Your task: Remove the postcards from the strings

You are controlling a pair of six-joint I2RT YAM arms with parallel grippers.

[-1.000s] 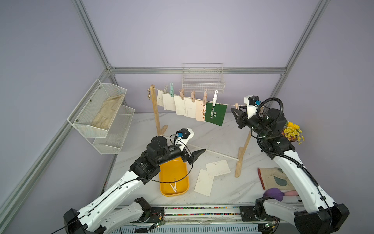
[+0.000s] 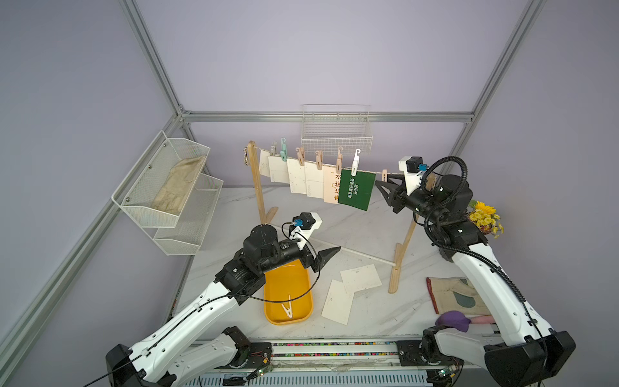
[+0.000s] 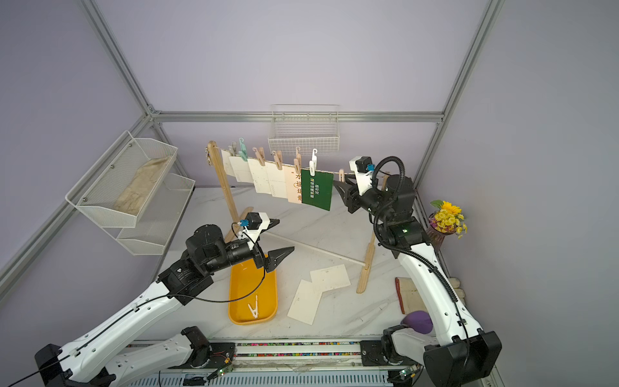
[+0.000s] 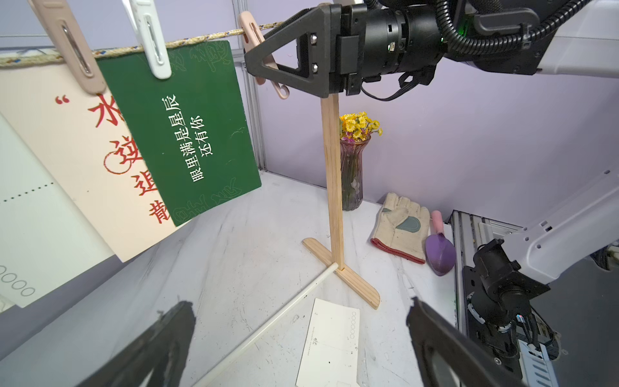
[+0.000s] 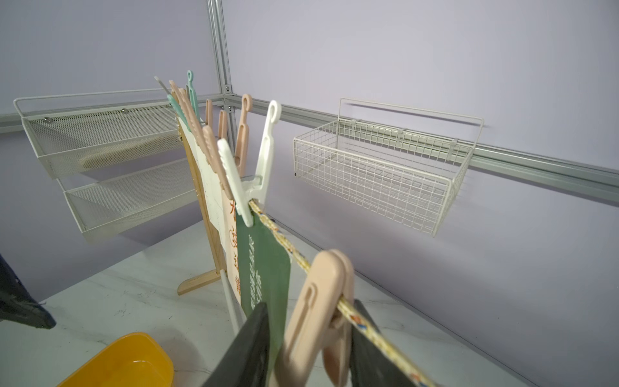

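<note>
Several postcards hang from the string by pegs; the nearest is a green card (image 2: 356, 189) under a white peg (image 2: 355, 162), beside a cream card with red writing (image 4: 71, 148). To the right, a bare pink peg (image 5: 314, 309) sits on the string with no card in it. Around its lower legs are the fingers of my right gripper, partly apart; whether they press on it is unclear. Low over the table, my left gripper (image 3: 285, 235) is open and empty. Two pale postcards (image 2: 338, 302) lie on the tabletop.
A yellow tray (image 2: 270, 312) with a white peg inside stands under the left arm. Wooden posts (image 4: 332, 187) joined by a low rod carry the string. A flower vase (image 4: 352, 174), gloves (image 4: 399, 225) and a purple trowel (image 4: 439, 254) lie right.
My right gripper has shifted slightly left, and the bare pink peg has slid left along the string with it. The left arm stays where it was.
</note>
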